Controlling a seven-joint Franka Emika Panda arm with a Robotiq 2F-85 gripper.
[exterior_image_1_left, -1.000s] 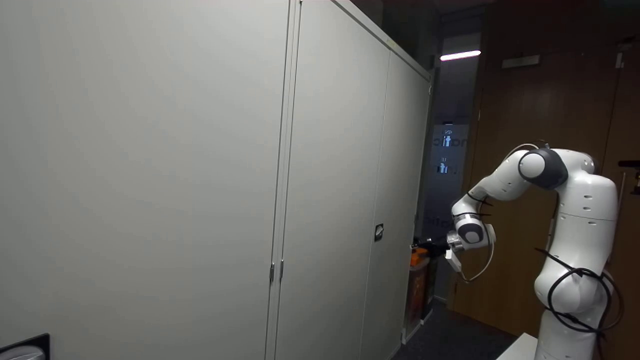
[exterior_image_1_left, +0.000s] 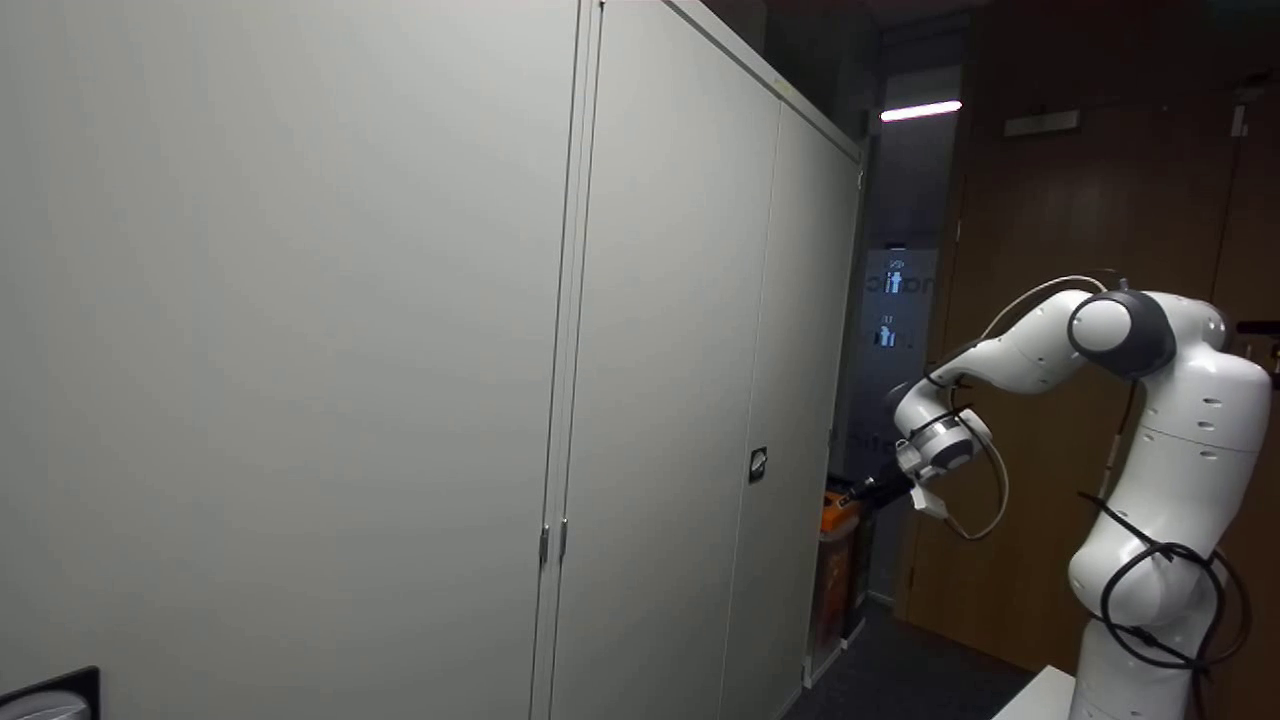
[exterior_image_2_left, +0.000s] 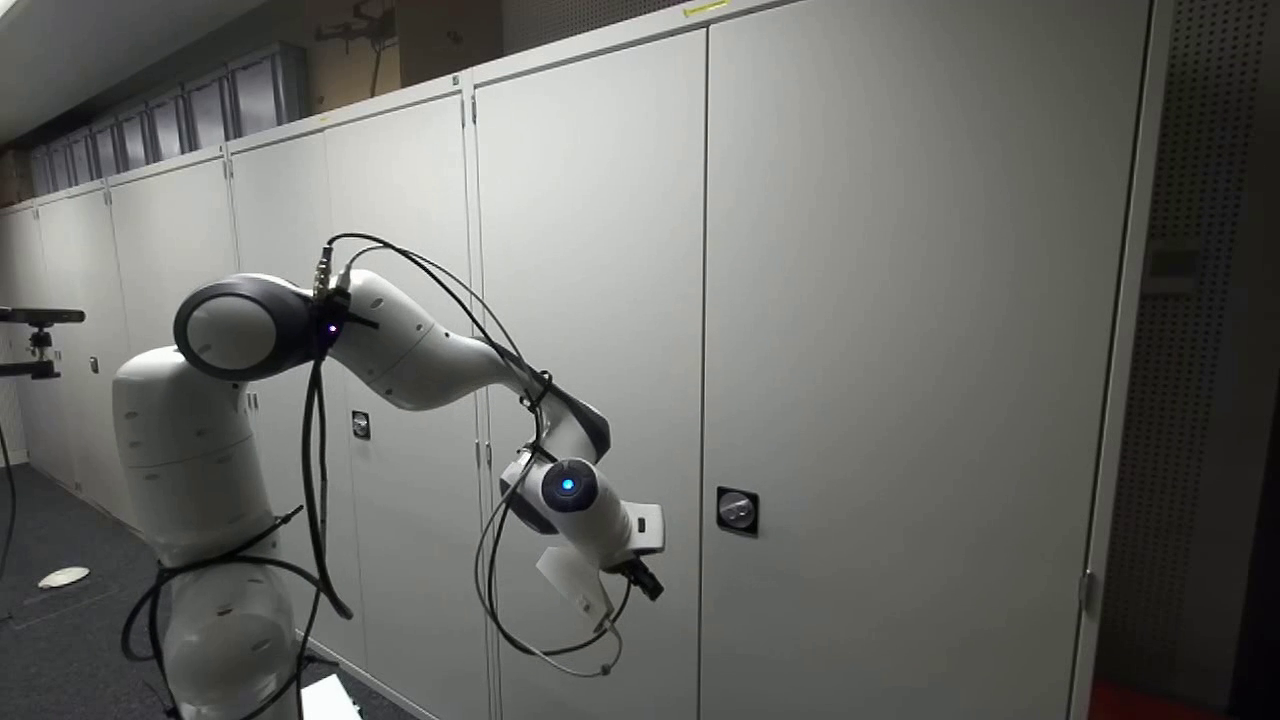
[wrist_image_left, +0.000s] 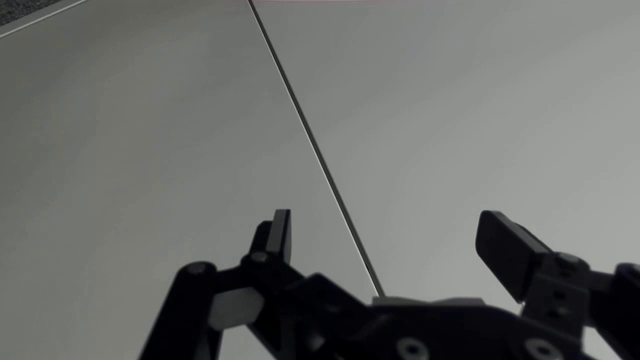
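A tall pale-grey cabinet (exterior_image_2_left: 912, 300) with shut doors fills much of both exterior views. Its round latch in a black square plate (exterior_image_2_left: 738, 511) sits beside the door seam; exterior view 1 shows this latch (exterior_image_1_left: 757, 464) from the side. My gripper is open, its black fingers (wrist_image_left: 504, 246) wide apart with nothing between them. Behind the gap, the dark door seam (wrist_image_left: 312, 141) runs slantwise across the wrist view. The latch is not visible in that view. In exterior view 2 the gripper (exterior_image_2_left: 645, 581) points down and right, left of the latch and lower.
An orange-topped bin (exterior_image_1_left: 836, 514) stands past the cabinet's far end. Cables (exterior_image_2_left: 492, 576) hang in loops around the arm. A brown wooden door (exterior_image_1_left: 1044, 360) lies behind the arm, and dark carpet (exterior_image_1_left: 912, 666) covers the floor.
The arm's elbow and shoulder have shifted right in exterior view 1. The wrist has tilted, so the gripper points more downward and has drawn slightly back from the cabinet.
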